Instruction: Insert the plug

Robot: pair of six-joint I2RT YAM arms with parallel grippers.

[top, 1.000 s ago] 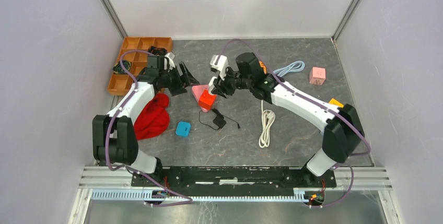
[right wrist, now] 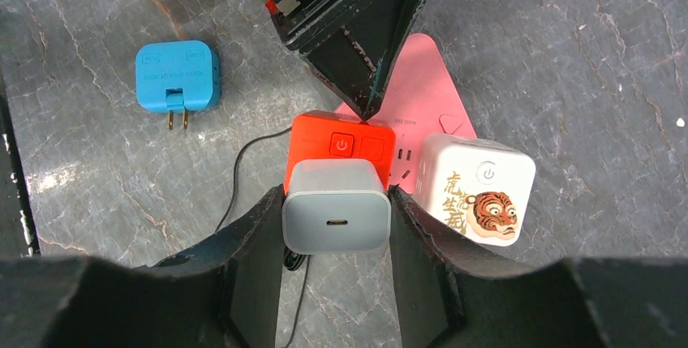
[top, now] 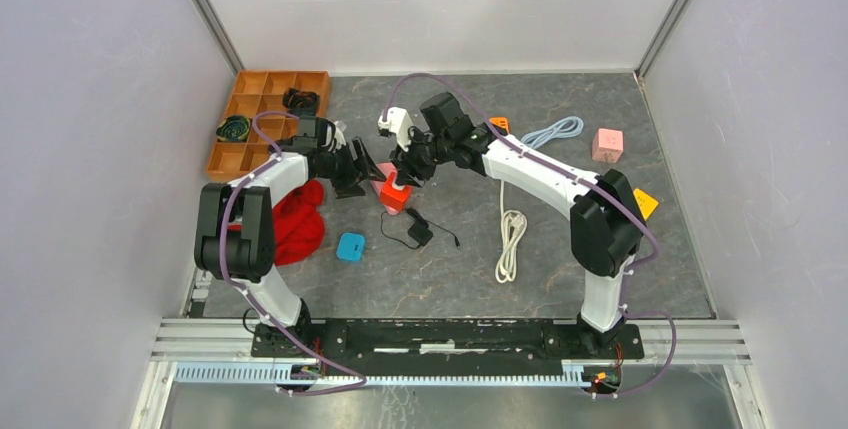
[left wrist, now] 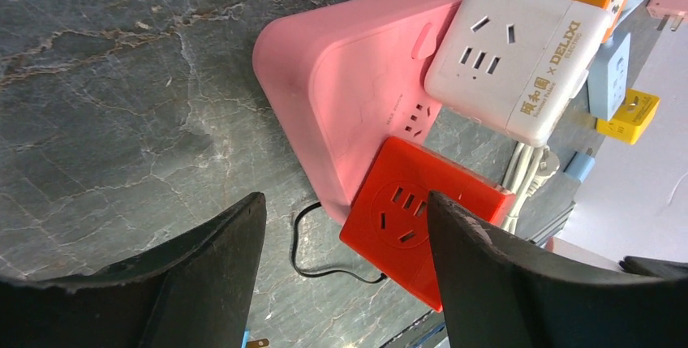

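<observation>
A red power strip (left wrist: 389,210) with socket slots lies against a pink triangular strip (left wrist: 349,80); a white cube socket (left wrist: 519,48) sits beside them. My right gripper is shut on a small white plug block (right wrist: 335,206), held over the red strip's near part in the right wrist view; whether it touches the strip is unclear. My left gripper hangs above the pink and red strips, fingers apart, nothing between them. The plug's prongs are hidden.
A blue adapter (top: 350,246), a black charger (top: 420,234) with cable, a red cloth (top: 295,224), a wooden organiser (top: 240,99) and coiled white cable (top: 510,249) lie around. The front middle is fairly clear.
My right gripper has moved left with the white block, over the red strip. My left arm has moved slightly forward and down toward the pink strip.
</observation>
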